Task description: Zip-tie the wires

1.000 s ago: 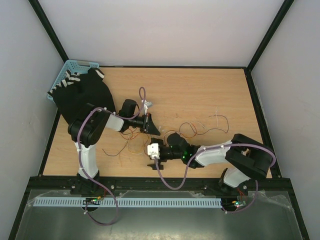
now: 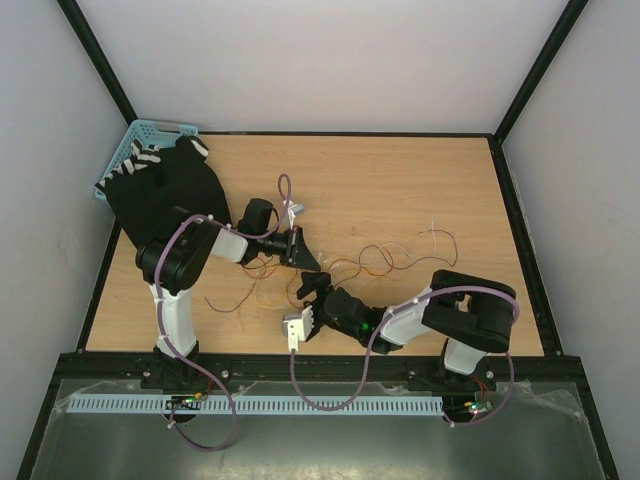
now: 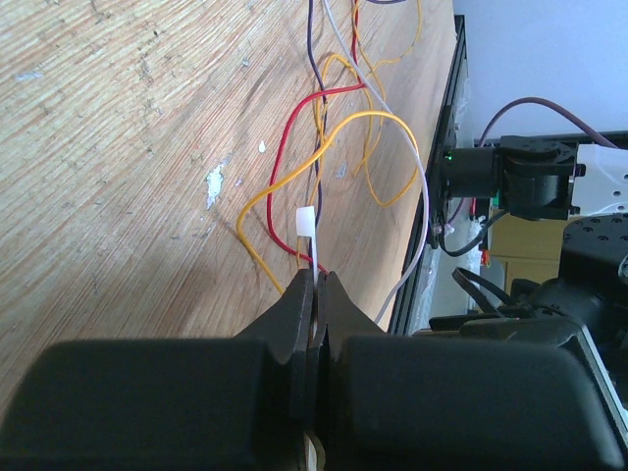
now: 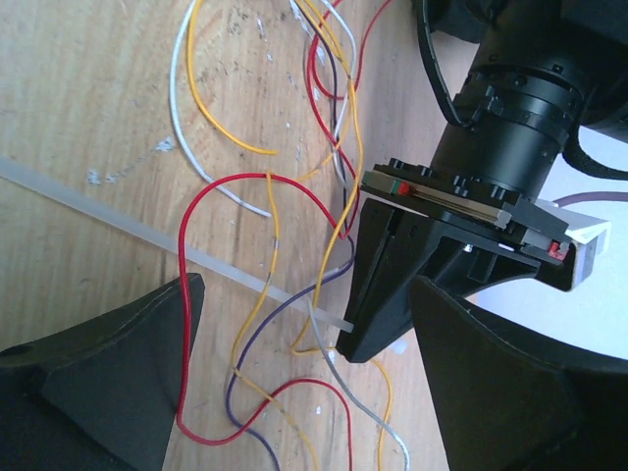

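Observation:
Red, yellow, white and dark wires [image 3: 280, 182] lie loose on the wooden table [image 2: 390, 190]. My left gripper is shut on a thin white zip tie [image 3: 306, 223], whose small head stands up between its fingertips. In the right wrist view, a long pale strip of zip tie [image 4: 128, 221] runs under the wires toward the left gripper's fingertips. My right gripper stands open low over that strip and a bundle of crossing wires, just below the left gripper in the top view, with nothing clearly held.
A blue basket [image 2: 150, 132] with a black striped cloth [image 2: 165, 190] stands at the left. The back and right of the table are largely clear. A dark frame edge [image 2: 510, 230] borders the table.
My right gripper has turned and shifted back and slightly right, its wrist housing moving down toward the front in the top view. The left arm has stayed where it was.

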